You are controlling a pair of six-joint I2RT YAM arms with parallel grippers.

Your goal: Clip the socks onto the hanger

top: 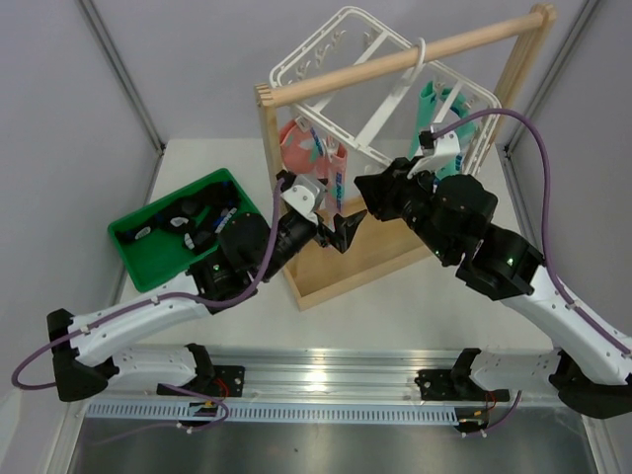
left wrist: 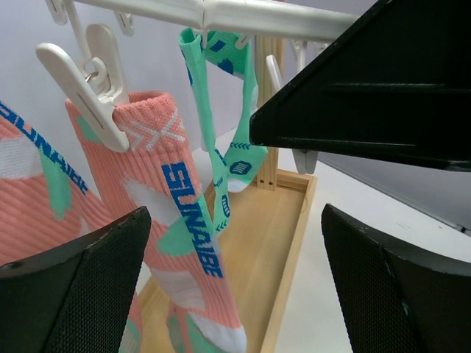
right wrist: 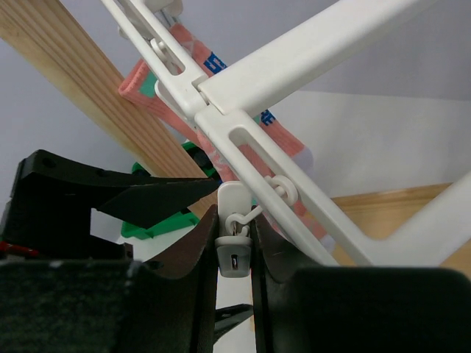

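The white hanger (top: 370, 138) hangs from the wooden bar, turned at an angle. Two pink patterned socks hang from its near-left side; one, a lettered pink sock (left wrist: 195, 213), is held at its cuff by a white clip (left wrist: 96, 95). Teal socks (top: 432, 109) hang at its right side and also show behind in the left wrist view. My right gripper is shut on an empty white clip (right wrist: 234, 259) at the hanger's edge. Below the hanger, my left gripper (top: 339, 227) stands open beside the pink socks, nothing between its fingers.
A green bin (top: 148, 272) with several dark socks stands at the left. The wooden stand's posts and bar (top: 395, 64) surround the hanger, and its base (top: 365, 259) lies beneath. The white table is clear in front and at the right.
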